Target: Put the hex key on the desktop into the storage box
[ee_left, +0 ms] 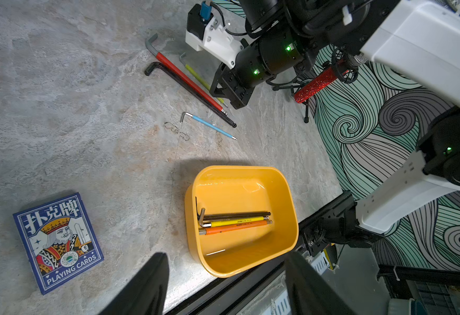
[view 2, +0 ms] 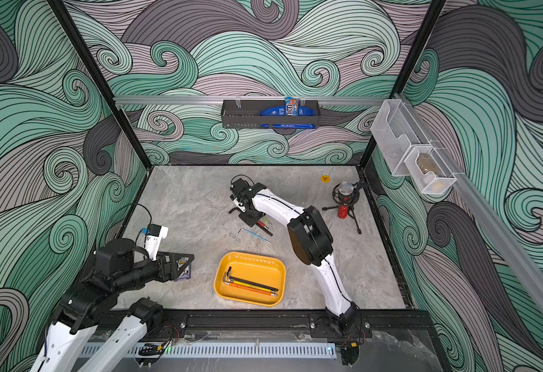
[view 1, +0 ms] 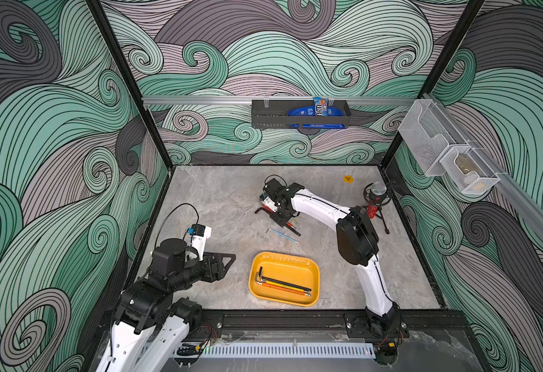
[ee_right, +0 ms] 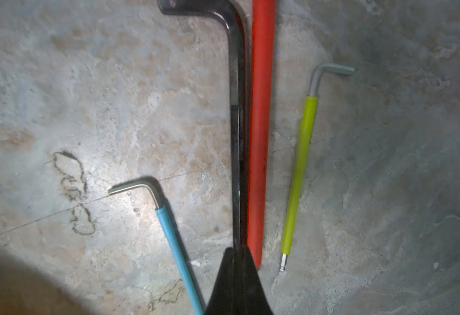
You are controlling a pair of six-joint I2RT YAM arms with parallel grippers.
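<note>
Several hex keys lie on the desktop: a blue one [ee_right: 180, 257], a black one [ee_right: 234, 131], a red one [ee_right: 260, 131] and a yellow-green one [ee_right: 299, 173]. My right gripper hovers over them, shut with nothing showing between its fingers; its tips overlap the lower end of the black key in the right wrist view. The yellow storage box [ee_left: 198, 246] stands near the front edge, with black, yellow and orange hex keys inside. To its left hangs my left gripper, its fingers apart and nothing between them.
A blue deck of playing cards [ee_left: 59, 241] lies left of the box. A red microphone on a tripod [view 1: 372, 210] stands at the right, and a small yellow round item [view 1: 348, 179] lies at the back. The back left of the desktop is clear.
</note>
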